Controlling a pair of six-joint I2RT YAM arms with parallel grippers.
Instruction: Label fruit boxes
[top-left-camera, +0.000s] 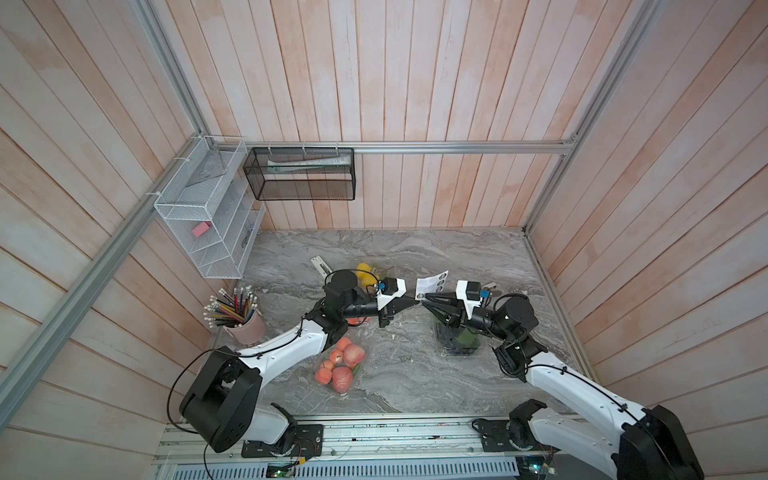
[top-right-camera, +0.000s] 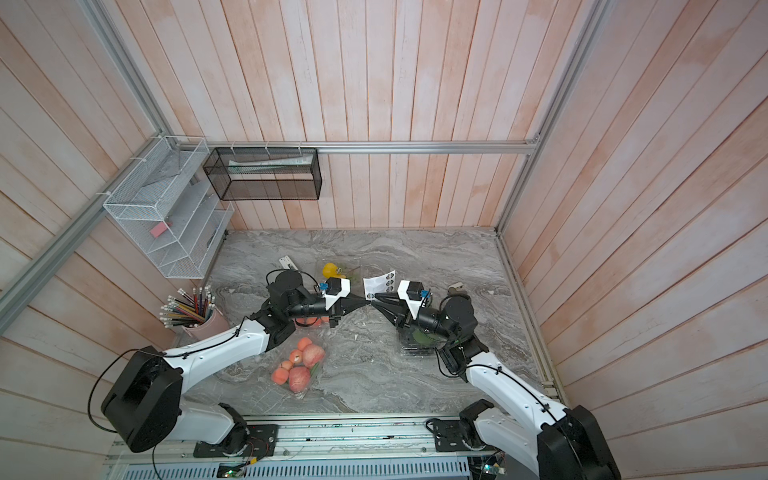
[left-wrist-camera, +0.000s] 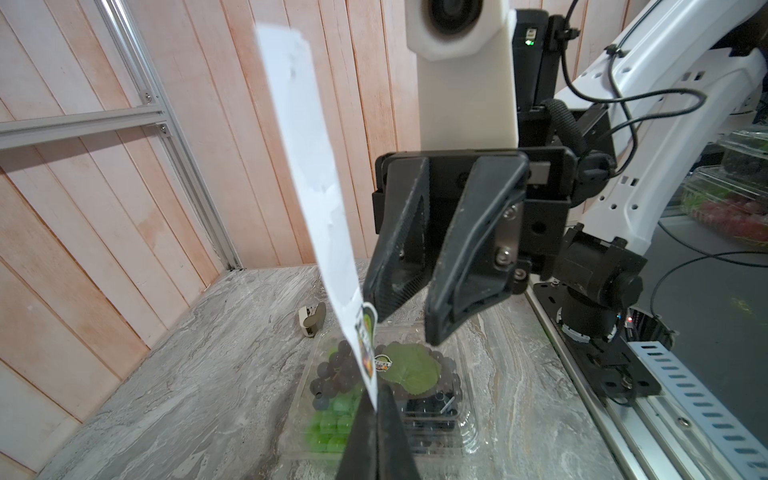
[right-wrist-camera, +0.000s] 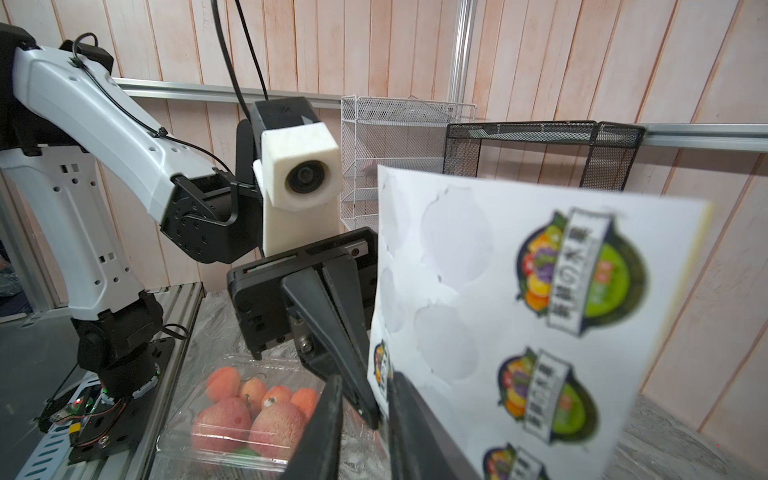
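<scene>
A white label sheet (right-wrist-camera: 552, 296) stands tilted upward, its lower edge pinched by my left gripper, which is shut on it. Fruit-picture labels remain on the sheet in the right wrist view, beside several bare round spots. One label lies near the sheet's lower left edge; in the left wrist view its edge curls away from the paper. My right gripper is part open around this edge label, with nothing visibly clamped. A clear box of green and dark grapes (left-wrist-camera: 384, 400) sits under the grippers and bears a label (left-wrist-camera: 384, 362) on its lid.
A clear box of peaches (right-wrist-camera: 248, 416) stands near the left arm. Yellow fruit (top-left-camera: 365, 273) lies behind that arm, and a pink pencil cup (top-left-camera: 248, 328) stands at left. The back of the table (top-left-camera: 448, 244) is open.
</scene>
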